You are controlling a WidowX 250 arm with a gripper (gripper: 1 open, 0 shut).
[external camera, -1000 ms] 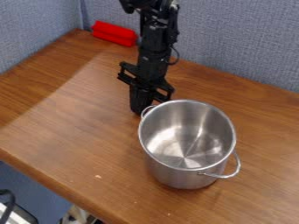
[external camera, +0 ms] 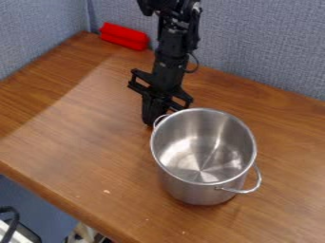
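Observation:
A large steel pot with two side handles stands at the front right of the wooden table; it looks empty inside. The black robot arm reaches down behind the pot, and its gripper is low, right beside the pot's rear-left handle. The fingertips are dark and partly hidden, so whether they touch the handle or the table cannot be told, nor how the fingers stand.
A red boxy object lies at the back left corner by the grey padded walls. The left and front-left of the table are clear, as is the area right of the pot. Cables lie at the lower left edge.
The arm and gripper have shifted very slightly; the pot looks unmoved.

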